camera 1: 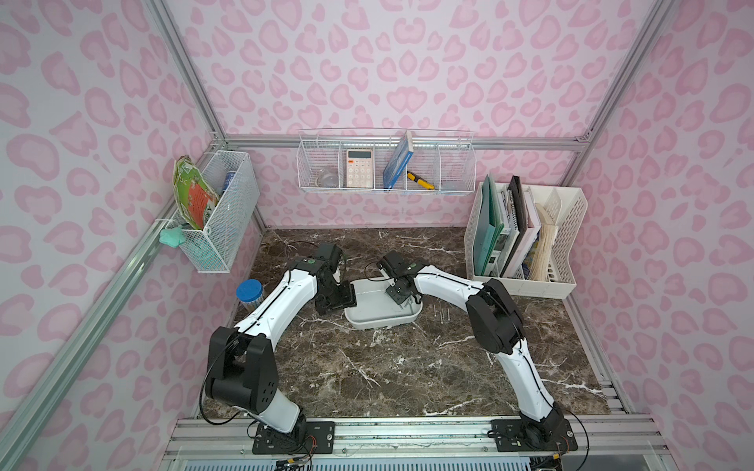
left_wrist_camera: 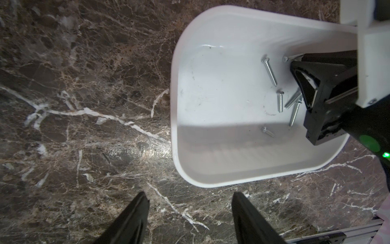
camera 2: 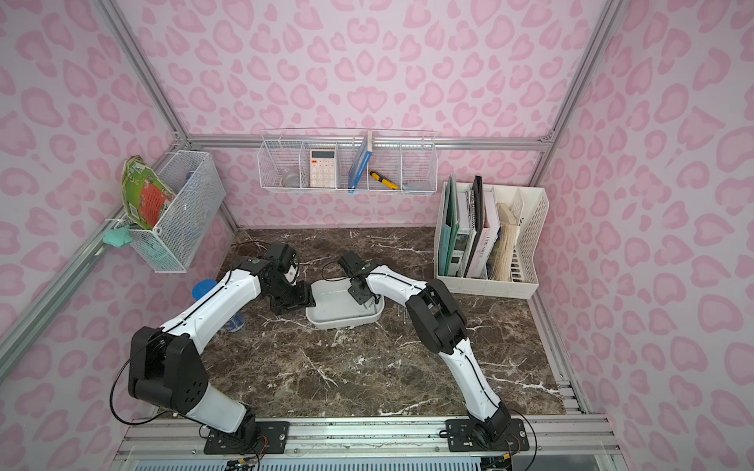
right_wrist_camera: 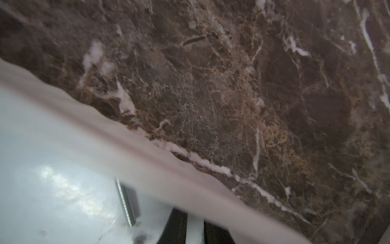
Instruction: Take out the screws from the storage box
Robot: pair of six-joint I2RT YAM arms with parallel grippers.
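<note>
The white storage box (left_wrist_camera: 227, 101) sits on the marble table with several silver screws in it, among them a long screw (left_wrist_camera: 270, 72), a short screw (left_wrist_camera: 280, 101) and a small screw (left_wrist_camera: 268, 131). My right gripper (camera 1: 399, 298) reaches down into the box's right part; in the left wrist view its fingers (left_wrist_camera: 321, 126) stand beside a cluster of screws. Its fingers are partly apart, and whether a screw lies between them is hidden. Just left of the box, my left gripper is open and empty above the table. One threaded screw (right_wrist_camera: 125, 203) shows in the right wrist view.
Several screws (camera 1: 443, 314) lie on the table right of the box. A blue-lidded jar (camera 1: 249, 292) stands at the left. At the back right is a white file rack (camera 1: 565, 274). The front of the table is clear.
</note>
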